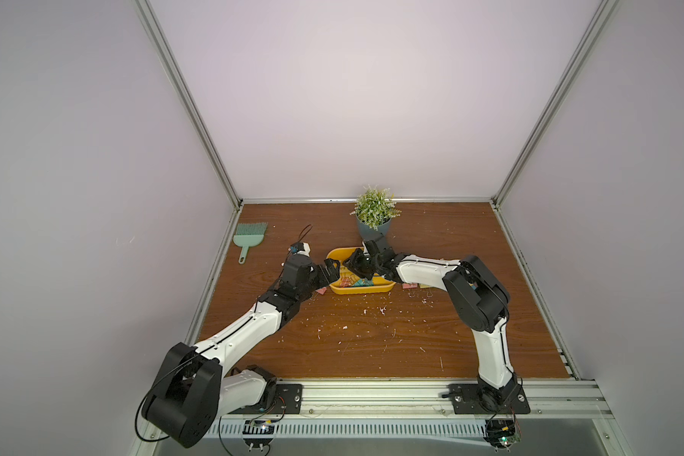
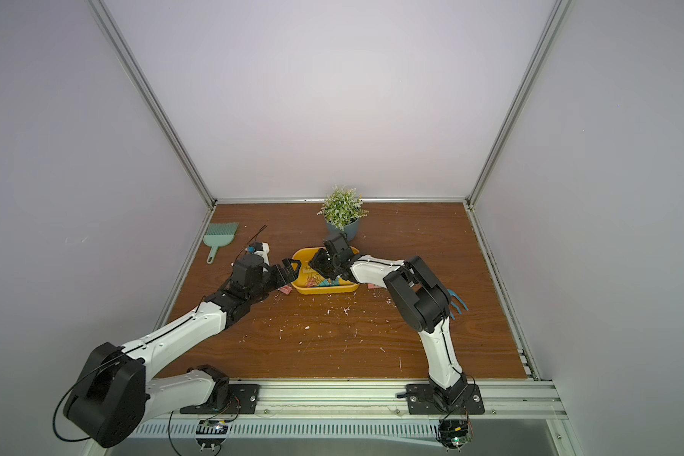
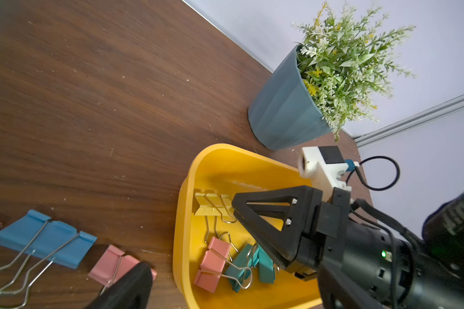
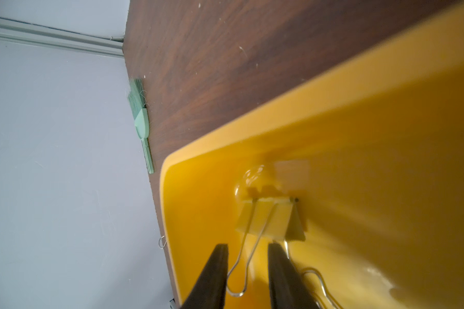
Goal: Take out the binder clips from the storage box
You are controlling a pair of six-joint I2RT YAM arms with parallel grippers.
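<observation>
In the yellow storage box [image 3: 183,231] lie a yellow binder clip [image 3: 207,204] at the far left end, a pink clip [image 3: 209,273] and teal clips [image 3: 265,266]. My right gripper reaches down into the box, part open, its fingertips beside the wire handles of the yellow clip [image 4: 265,219], with no clip body between them. My left gripper hangs open at the box's left end, its fingers at the bottom of the left wrist view. A blue clip [image 3: 46,237] and pink clips [image 3: 113,265] lie on the table left of the box.
A potted plant [image 3: 288,103] stands behind the box. A green hand brush [image 1: 248,239] lies at the back left. The wooden table [image 1: 342,342] has free room in front, scattered with small bits. More clips lie right of the box, partly hidden by my right arm.
</observation>
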